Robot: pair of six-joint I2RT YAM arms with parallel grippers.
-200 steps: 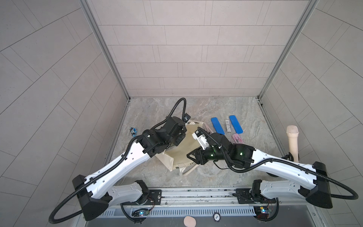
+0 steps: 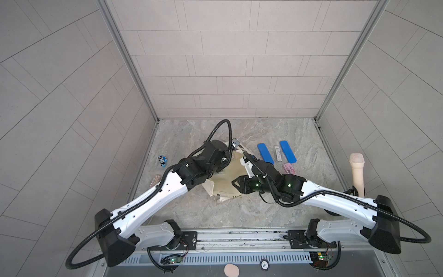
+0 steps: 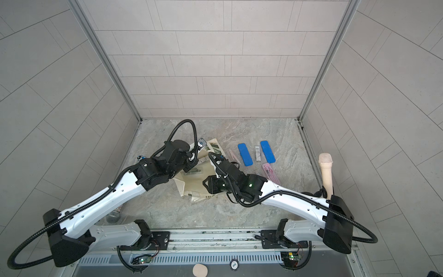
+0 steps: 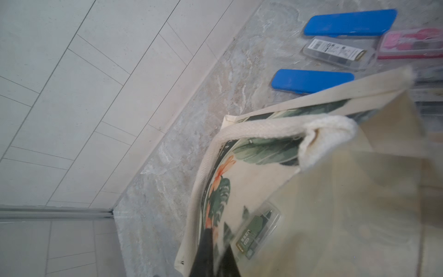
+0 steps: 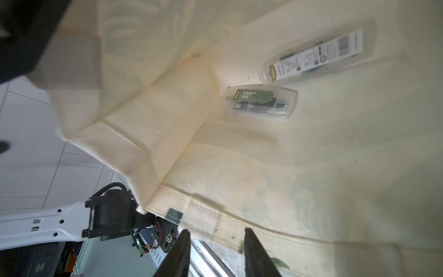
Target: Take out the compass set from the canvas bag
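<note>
The cream leaf-print canvas bag [image 4: 258, 180] lies open in the middle of the table. Inside it, the right wrist view shows two clear cases: one with a green insert [image 5: 260, 101], the other with a white label [image 5: 318, 55]; which is the compass set, I cannot tell. My left gripper is shut at the bag's far side, by its white handle, with the bag's rim pinched between its fingers. My right gripper is at the bag's rim, its fingers parted.
Right of the bag lie two blue cases [image 2: 286, 151] [image 2: 265, 152], a labelled clear case [image 2: 278, 153] and a pink case [image 2: 289, 169]. A small blue object [image 2: 162, 161] lies at left. The back of the table is clear.
My left arm has moved right and toward the back. My right gripper has shifted slightly right, and the bag's front edge and strap have shifted.
</note>
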